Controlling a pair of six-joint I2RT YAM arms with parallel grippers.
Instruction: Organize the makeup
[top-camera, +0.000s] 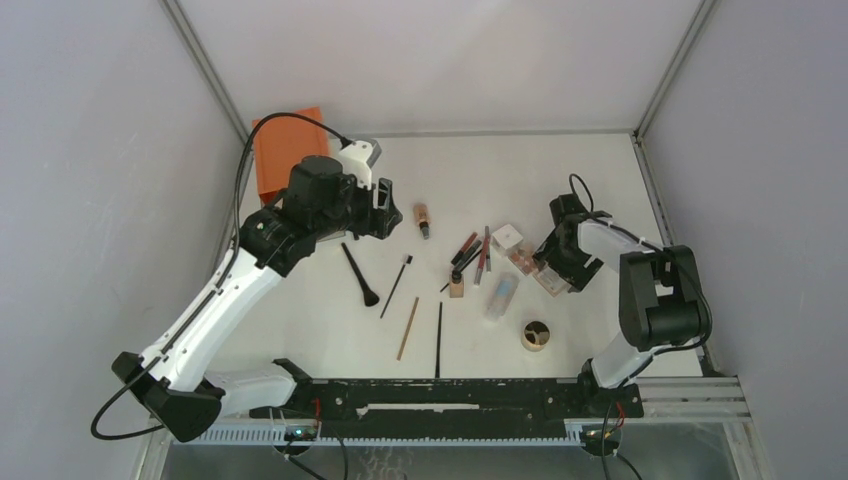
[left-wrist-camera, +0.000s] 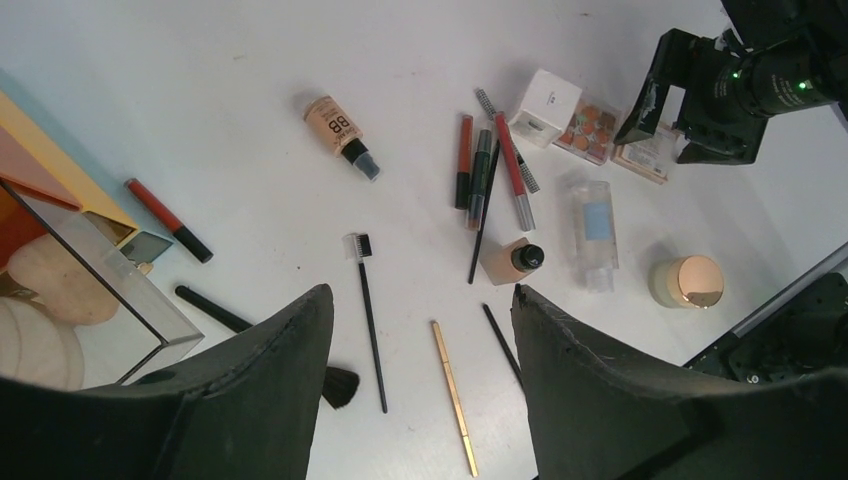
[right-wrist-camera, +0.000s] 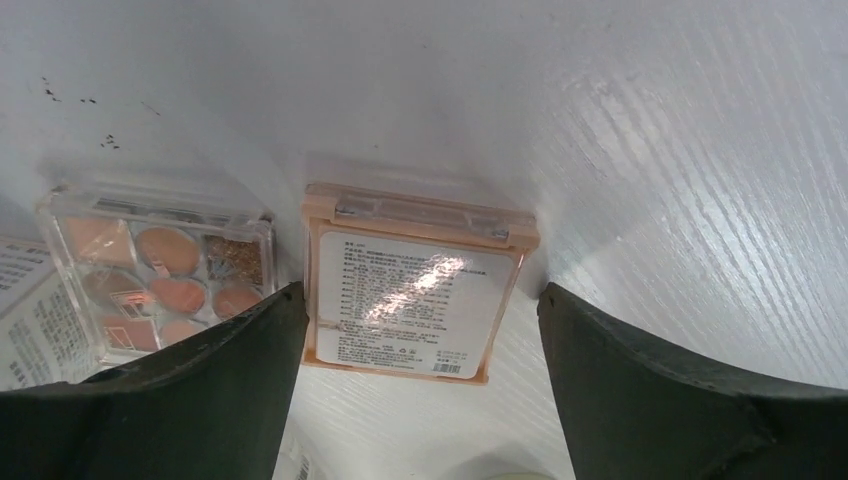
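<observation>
In the right wrist view my right gripper is part open, its fingers either side of a small square compact with a white label (right-wrist-camera: 410, 300), which lies on the table beside a clear eyeshadow palette (right-wrist-camera: 170, 290). My left gripper hangs open above the table, nothing between its fingers, over brushes and pencils. In the left wrist view are a BB foundation tube (left-wrist-camera: 330, 125), lip pencils (left-wrist-camera: 465, 150), a clear bottle (left-wrist-camera: 595, 230), a small foundation bottle (left-wrist-camera: 505, 260), a round jar (left-wrist-camera: 690, 280) and a brush (left-wrist-camera: 338, 385).
An orange box (top-camera: 285, 145) with a clear organizer (left-wrist-camera: 120, 290) stands at the back left, partly hidden by the left arm. A white box (left-wrist-camera: 548, 105) sits beside the palette. The back middle of the table is clear.
</observation>
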